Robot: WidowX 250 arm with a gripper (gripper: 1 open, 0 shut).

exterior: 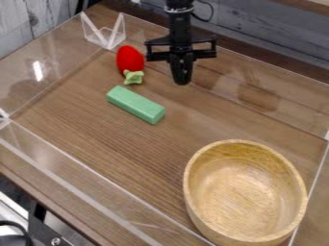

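My black gripper (182,75) hangs over the wooden table (77,144) at the upper middle, its fingers shut with nothing visible between them. To its left sit a red round object (130,58) and a small pale green piece (134,77) just below it. A green block (137,104) lies diagonally below and left of the gripper.
A large tan bowl (244,192) fills the lower right. A clear plastic V-shaped stand is at the upper left. The middle and upper right of the table are clear.
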